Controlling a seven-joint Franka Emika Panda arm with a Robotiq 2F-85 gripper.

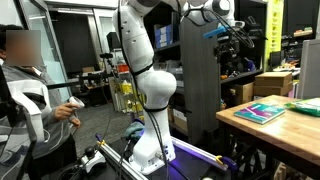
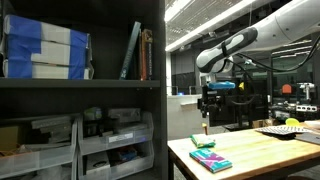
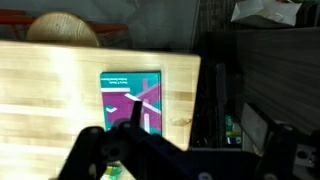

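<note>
Above the edge of the wooden table, my gripper hangs open, with nothing between its fingers. A thin teal and purple book (image 3: 128, 98) lies flat on the table beneath, on the left of the wrist view, and my left finger covers its lower part. The same book (image 1: 260, 113) lies near the table's edge in exterior view 1, well below the gripper. In exterior view 2 a green-edged book (image 2: 203, 140) lies behind the teal one (image 2: 210, 160).
A dark shelf (image 2: 85, 91) holds blue-and-white boxes (image 2: 47, 45) and a few upright books (image 2: 131, 50). Clear bins (image 2: 115, 137) stand beneath. A perforated tray (image 2: 282, 130) lies at the table's far right. Someone holds a controller at the left of exterior view 1.
</note>
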